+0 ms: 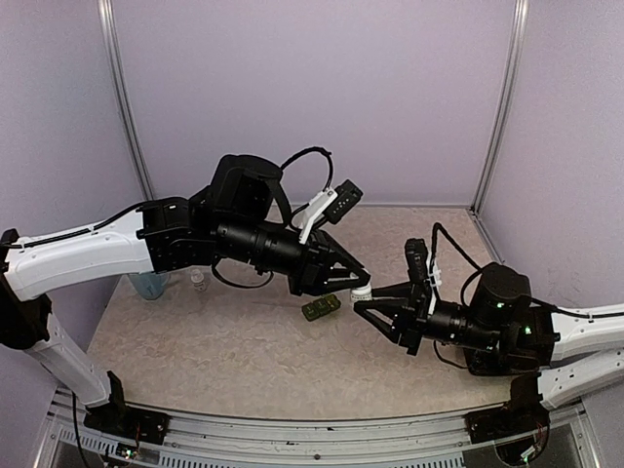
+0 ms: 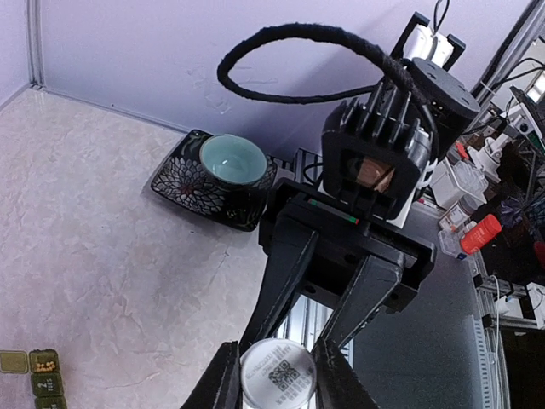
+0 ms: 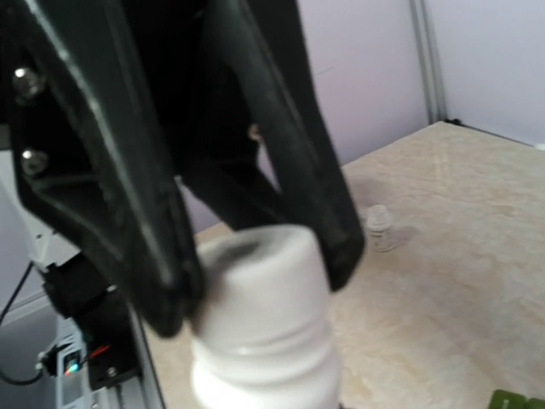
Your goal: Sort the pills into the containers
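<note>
Between the two arms is a small white bottle (image 1: 361,293). In the left wrist view its round, patterned top (image 2: 278,375) sits between the fingertips of my left gripper, which is shut on it. From the opposite side my right gripper (image 1: 365,298) is shut on the same bottle; its fingers (image 2: 362,294) reach toward it in the left wrist view. Up close in the right wrist view, the white bottle (image 3: 264,324) is flanked by the left gripper's dark fingers (image 3: 328,204). Where exactly the right fingertips touch is hidden there. A green pill box (image 1: 321,306) lies on the table below.
A pale blue bowl (image 2: 233,160) stands on the table's left side. Near it is a small clear bottle (image 3: 380,228) with a white cap. The front of the table (image 1: 263,370) is bare.
</note>
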